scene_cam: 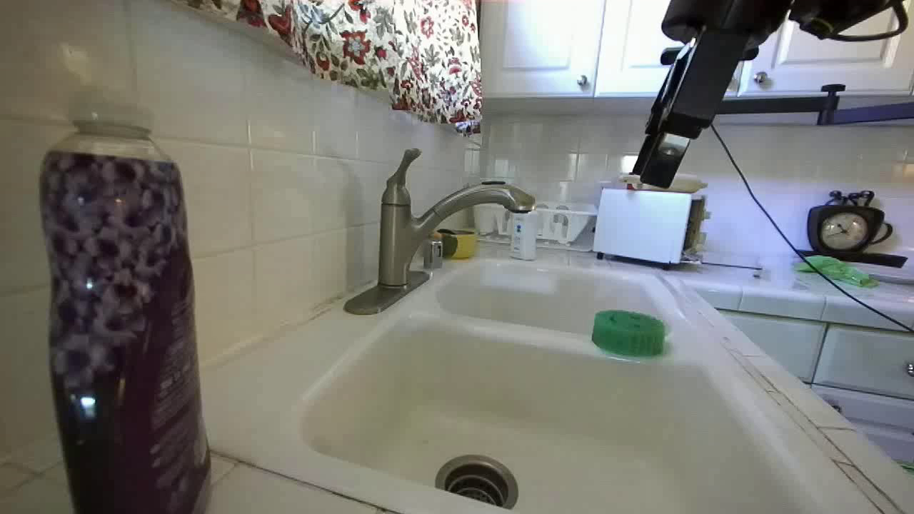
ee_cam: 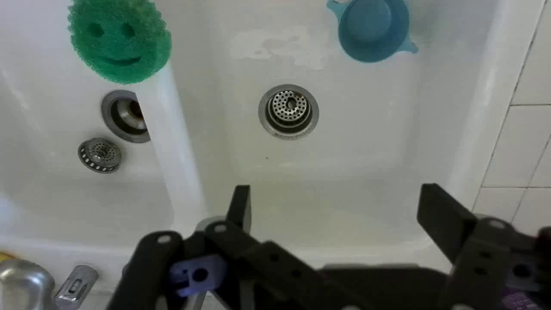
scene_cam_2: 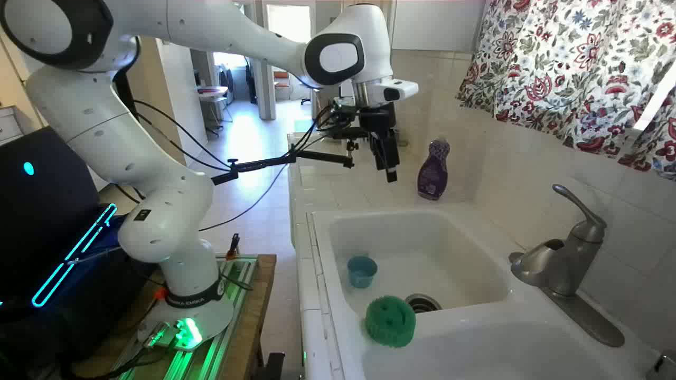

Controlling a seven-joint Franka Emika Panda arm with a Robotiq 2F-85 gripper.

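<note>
My gripper is open over the sink, its two dark fingers wide apart with only white basin visible between them. Viewed from the side, the gripper (scene_cam_2: 391,176) hangs well above the basin, near its far end. A round green sponge with a smiling face (ee_cam: 119,41) rests on the divider between the two basins. In the larger basin lies a small blue cup (ee_cam: 374,28) with two side tabs, apart from the gripper. That basin's drain (ee_cam: 289,111) has a strainer in it. The blue cup is hidden in exterior view 1.
A metal faucet (scene_cam: 403,231) rises along the wall side of the sink. A purple bottle (scene_cam_2: 434,170) stands on the counter at the sink's end. In the smaller basin, a loose strainer (ee_cam: 100,155) lies beside the drain. A white dish rack (scene_cam: 553,224) occupies the back counter.
</note>
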